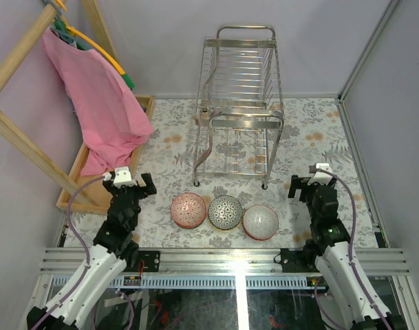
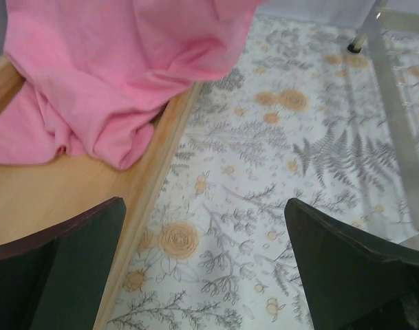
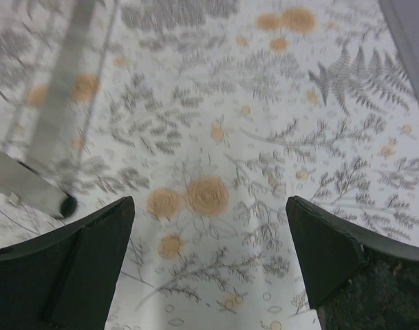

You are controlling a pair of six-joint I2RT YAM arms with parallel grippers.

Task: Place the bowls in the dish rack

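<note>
Three bowls sit in a row on the table's front: a red patterned bowl (image 1: 188,210), a dark patterned bowl (image 1: 225,212) and a pale red-rimmed bowl (image 1: 260,222). Behind them stands a metal dish rack (image 1: 239,121) with no bowls in it. My left gripper (image 1: 130,177) is open above the table and wooden tray edge, left of the bowls. My right gripper (image 1: 306,177) is open above bare table, right of the rack, with nothing between its fingers.
A wooden tray (image 1: 85,197) with pink cloth (image 1: 99,103) hanging from a wooden stand fills the left. Floral table surface (image 1: 319,130) is clear right of the rack. Side walls close off both edges.
</note>
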